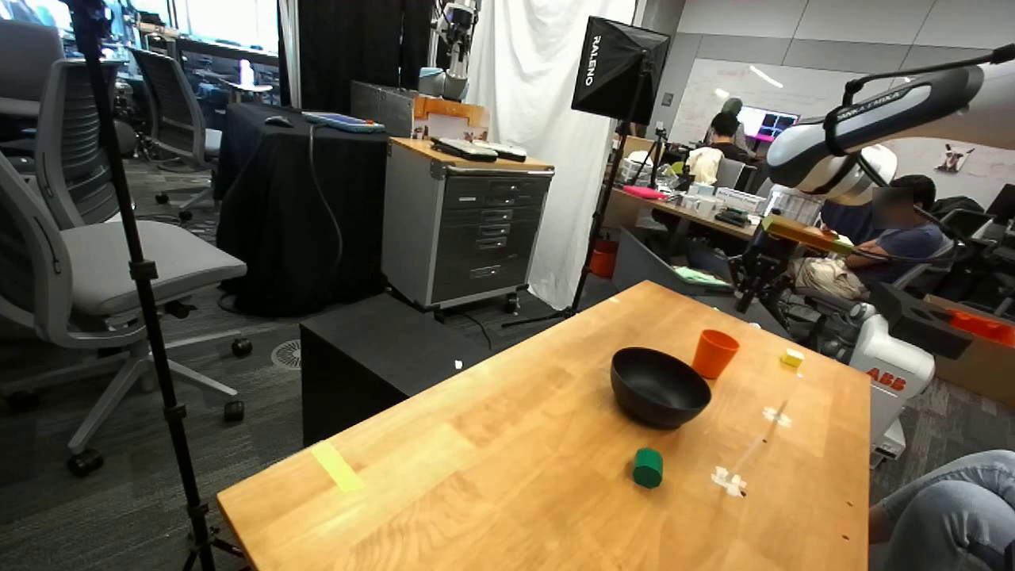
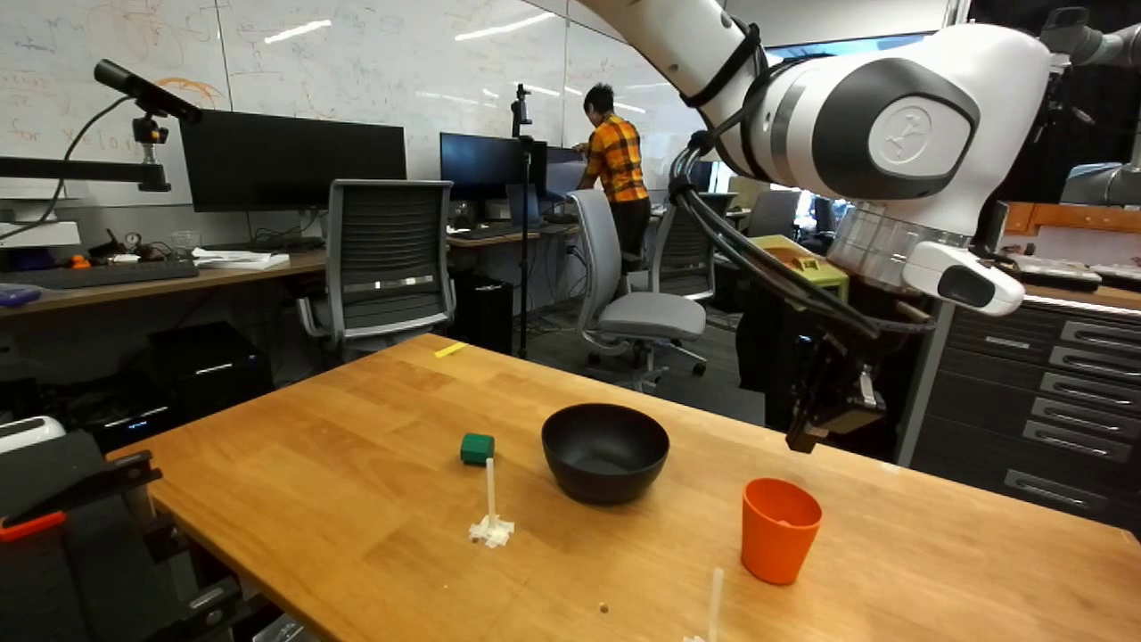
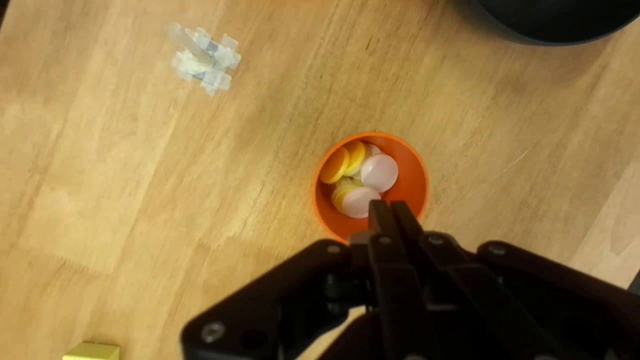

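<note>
Below my gripper an orange cup (image 3: 414, 162) stands upright on the table, with several yellow and pale discs (image 3: 379, 173) inside it. The gripper's black fingers are shut, with nothing visible between them. In exterior view 2 the gripper (image 2: 800, 440) hangs in the air above and behind the cup (image 2: 778, 540), apart from it. A black bowl (image 2: 599, 481) stands beside the cup. The green block (image 2: 477, 448) lies on the table past the bowl. A small yellow block (image 1: 791, 358) rests near the cup in exterior view 1.
Thin clear posts stand taped to the table; one post (image 2: 491, 487) is near the green block, another post (image 2: 716, 601) nearer the cup. A yellow tape strip (image 1: 337, 466) marks the far end. Much of the wooden table (image 1: 447, 466) is bare.
</note>
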